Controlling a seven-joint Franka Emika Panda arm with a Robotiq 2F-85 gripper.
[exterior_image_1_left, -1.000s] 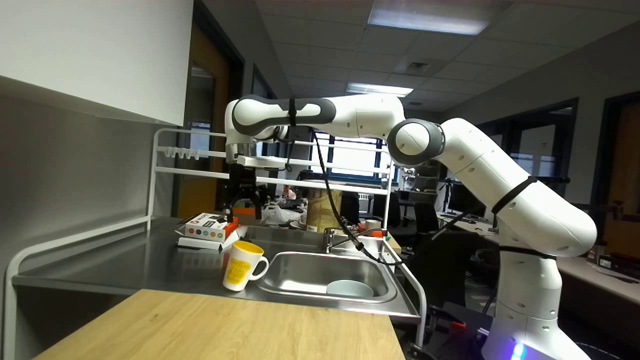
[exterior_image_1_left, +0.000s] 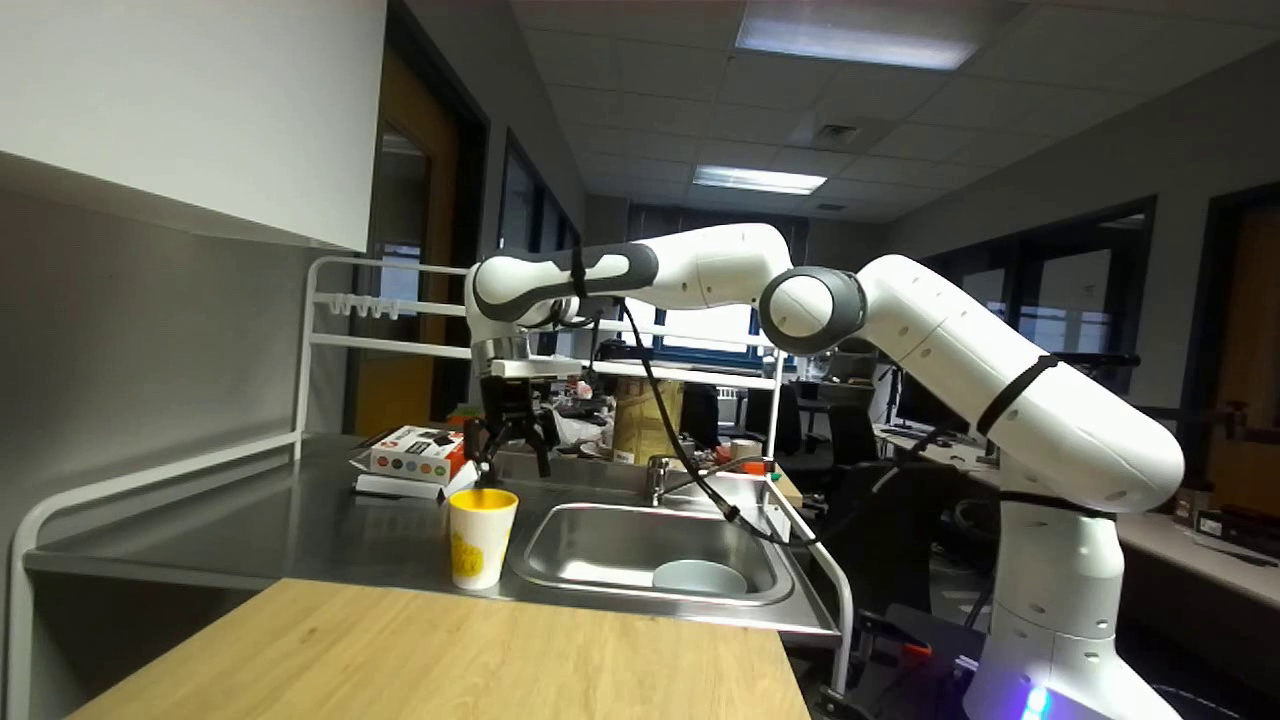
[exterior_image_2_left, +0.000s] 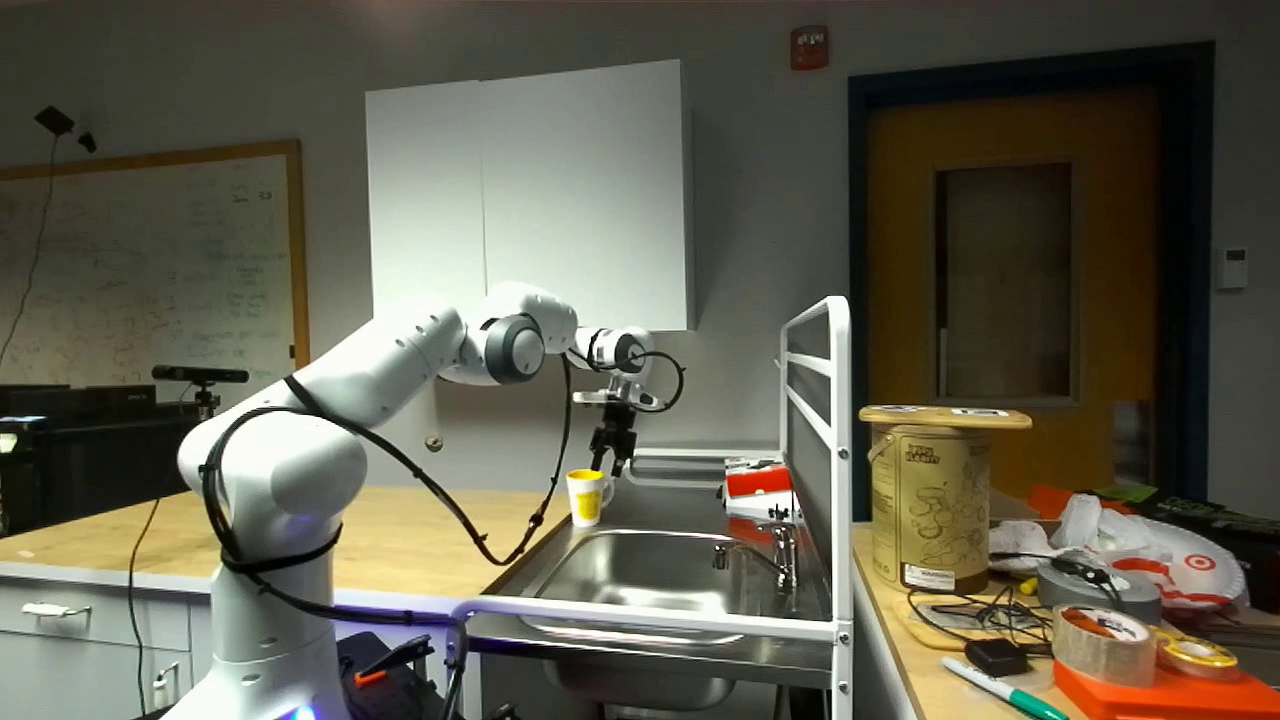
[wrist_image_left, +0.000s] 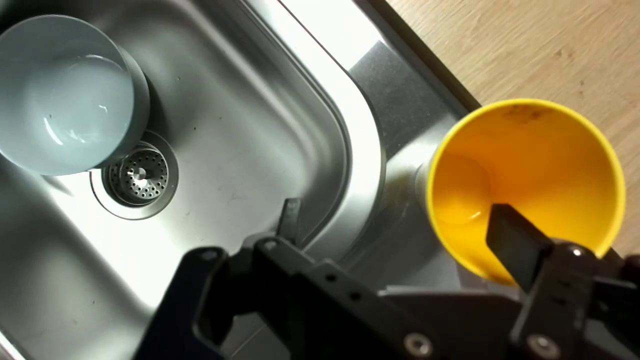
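Note:
A white mug (exterior_image_1_left: 482, 542) with a yellow pattern and yellow inside stands upright on the steel counter, between the sink and the wooden top. Its handle shows on the right side in exterior view 2, where the mug (exterior_image_2_left: 585, 497) is near the sink's far corner. My gripper (exterior_image_1_left: 512, 462) points down above it, open with nothing between its fingers. In the wrist view, one finger (wrist_image_left: 517, 243) overlaps the mug's opening (wrist_image_left: 540, 162); whether its tip dips below the rim I cannot tell. The other finger (wrist_image_left: 289, 221) lies over the sink side.
A grey-blue bowl (wrist_image_left: 66, 96) sits in the sink (wrist_image_left: 240, 156) near the drain. The faucet (exterior_image_1_left: 657, 478) stands behind. A red-and-white box (exterior_image_1_left: 415, 455) lies on the counter, and a white rack frame (exterior_image_2_left: 836, 480) borders it. The wooden top (exterior_image_1_left: 456, 660) is clear.
The mug was tilted with its handle to the right; now it stands upright, turned so the handle is hidden in exterior view 1. My gripper has come lower and slightly right.

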